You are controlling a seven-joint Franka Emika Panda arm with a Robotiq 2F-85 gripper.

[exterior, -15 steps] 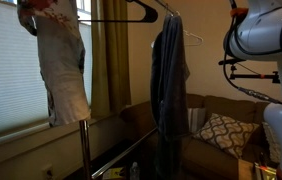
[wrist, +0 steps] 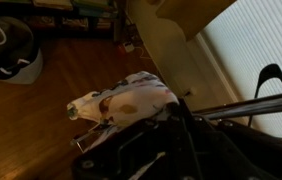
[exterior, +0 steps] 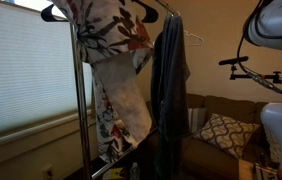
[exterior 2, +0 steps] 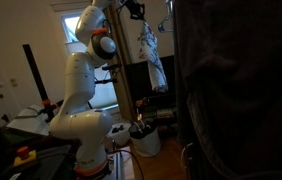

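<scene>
A white garment with a red and dark floral pattern (exterior: 111,35) hangs at the upper left in exterior view 1, in front of the rack's metal pole (exterior: 83,105). Parts of a black hanger (exterior: 53,14) show at both sides of it. In the wrist view, the bunched cloth of the garment (wrist: 126,102) runs up to my gripper, whose fingers appear shut on it. Exterior view 2 has the gripper (exterior 2: 134,9) at the top edge, dark and small, with the garment hanging below. The exact grip point is hidden.
A dark garment (exterior: 168,95) hangs on the rack to the right. Behind it stands a brown sofa (exterior: 213,155) with a patterned cushion (exterior: 226,133). A light bin (exterior 2: 145,140) is on the floor. The window blind (exterior: 26,80) lies to the left.
In exterior view 1, the garment has moved right and now slants across the pole and hanger, covering much of the hanger. The dark garment stays in place; the visible arm has shifted slightly.
</scene>
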